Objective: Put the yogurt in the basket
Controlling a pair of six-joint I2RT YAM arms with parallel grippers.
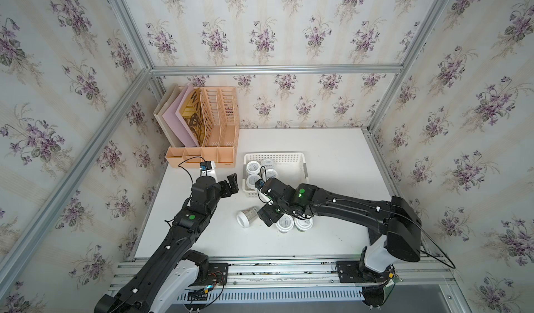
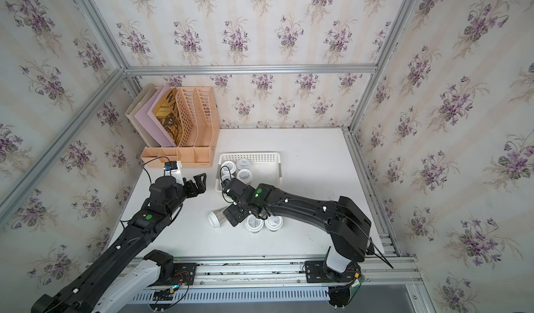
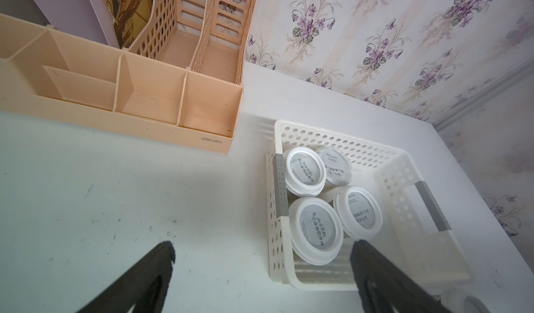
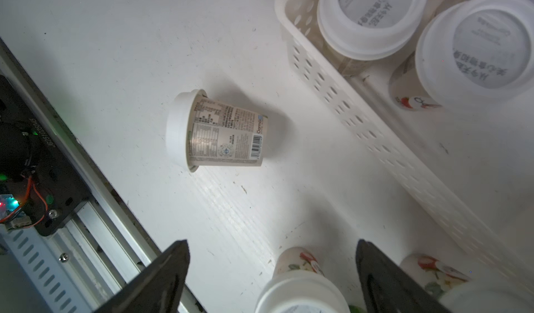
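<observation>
One yogurt cup [image 4: 222, 133] lies on its side on the table, its white lid towards the left in the top views. My right gripper [image 1: 267, 216] is low, just right of that cup; its fingers stand apart. In the right wrist view, a standing cup [image 4: 303, 297] appears between the fingers, with no grip on it showing. Another standing cup [image 4: 428, 269] is at the lower right. The white basket [image 3: 339, 136] holds several lidded yogurts [image 3: 316, 230] at its left end. My left gripper [image 1: 232, 183] is open and empty, left of the basket.
A peach organizer [image 1: 208, 156] with folders stands at the back left. The basket's right half [image 1: 297, 174] looks empty. My right arm [image 1: 345, 204] reaches across the table from the right, partly covering the basket and the front cups. Table on the right is otherwise clear.
</observation>
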